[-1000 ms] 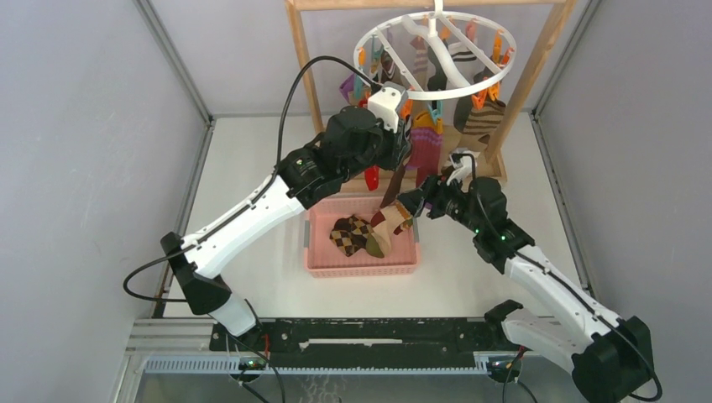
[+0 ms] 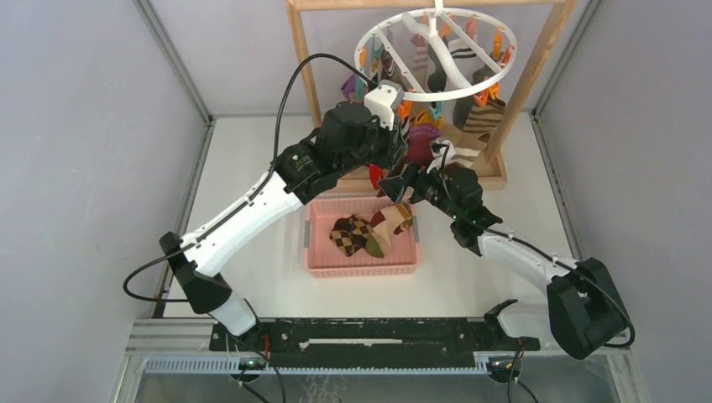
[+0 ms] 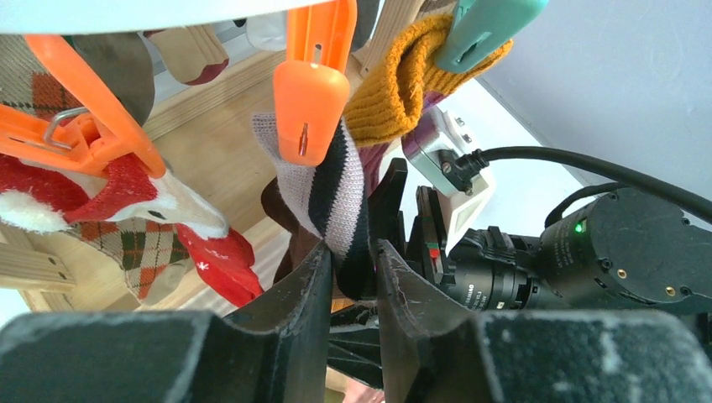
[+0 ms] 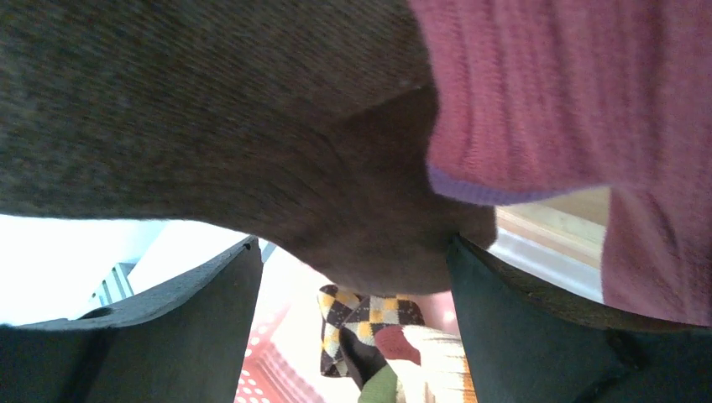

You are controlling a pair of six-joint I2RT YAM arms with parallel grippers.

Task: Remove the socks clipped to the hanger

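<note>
A white round hanger [image 2: 458,91] carries socks on clips. In the left wrist view my left gripper is shut on a grey-and-black striped sock [image 3: 332,189] hanging under an orange clip [image 3: 306,109]. Below it, my right gripper [image 2: 399,189] stands open at the lower part of a dark brown sock; in the right wrist view that brown sock [image 4: 252,126] fills much of the space above and between its fingers, with a pink ribbed sock [image 4: 554,101] beside it. A mustard cuff [image 3: 395,84] and a red-white sock [image 3: 218,260] hang nearby.
A pink basket [image 2: 323,264] below the grippers holds several socks [image 2: 374,235]. The wooden frame [image 2: 537,63] surrounds the hanger at the back. The white table [image 2: 252,168] is clear at both sides of the basket.
My right gripper has moved left and toward the back, toward the hanging socks, coming up to the brown one. My left arm has barely moved.
</note>
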